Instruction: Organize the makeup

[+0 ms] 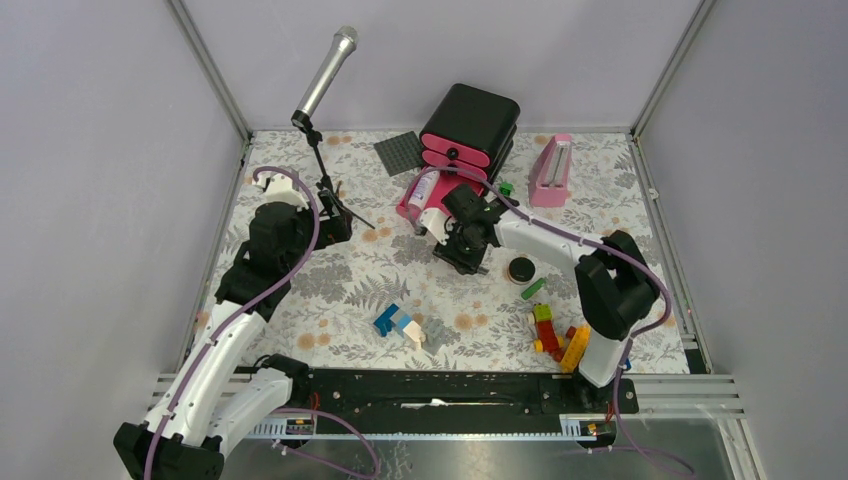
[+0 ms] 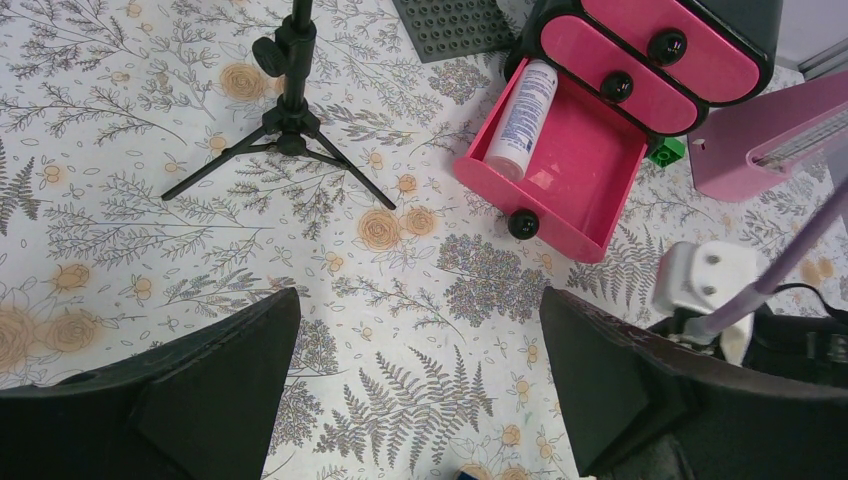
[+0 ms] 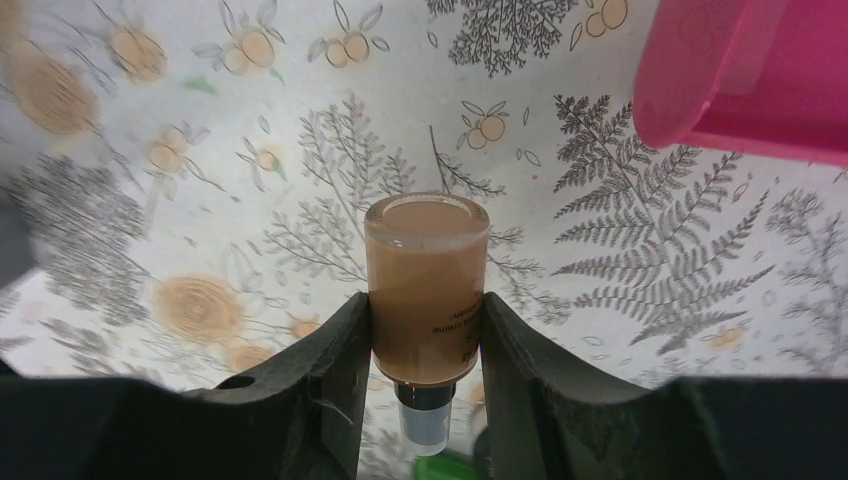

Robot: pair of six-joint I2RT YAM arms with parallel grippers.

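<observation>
In the right wrist view my right gripper is shut on a foundation bottle (image 3: 425, 270), tan with a clear base and dark-banded cap. The bottle is above the table, in front of the pulled-out pink drawer (image 2: 620, 205). A white printed bottle (image 2: 523, 120) lies along the drawer's left side. The round dark-lidded jar (image 1: 521, 269) and a green tube (image 1: 533, 288) lie on the table, right of my right gripper. My left gripper stands open and empty over the left part of the table.
The black drawer cabinet (image 1: 470, 118) stands at the back, its upper pink drawers closed. A microphone (image 1: 330, 75) on a tripod (image 2: 291, 140) stands back left. A pink lamp-like object (image 1: 550, 175) is at right. Toy blocks (image 1: 400, 325) and a toy vehicle (image 1: 545, 335) lie near the front.
</observation>
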